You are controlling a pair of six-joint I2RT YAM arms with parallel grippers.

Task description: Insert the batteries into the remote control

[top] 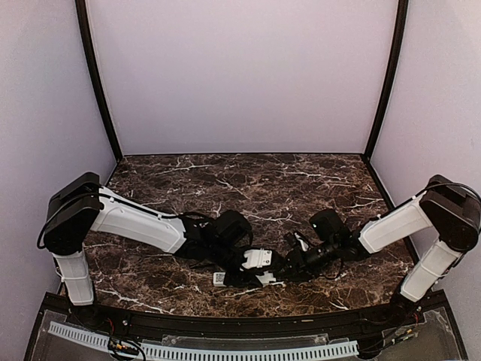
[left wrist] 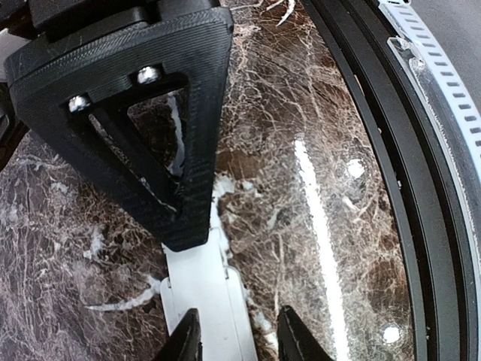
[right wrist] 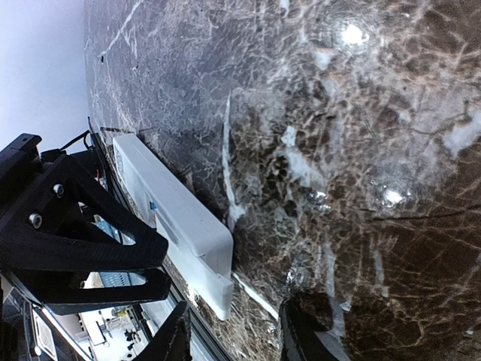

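Note:
A white remote control (top: pixel 221 279) lies on the marble table at the front middle, largely hidden by the arms from above; its white body (left wrist: pixel 201 308) shows in the left wrist view and, side-on (right wrist: pixel 176 199), in the right wrist view. My left gripper is over the remote, fingers apart, nothing seen between them. My right gripper stands open beside the remote's end, nothing between its fingers. Black gripper housings overlap the remote in both wrist views. Batteries are not clearly visible.
The marble table (top: pixel 248 177) is clear at the back and sides. Its dark front edge (top: pixel 188 323) runs close below the remote, with a white slotted strip beyond. Walls enclose the back and sides.

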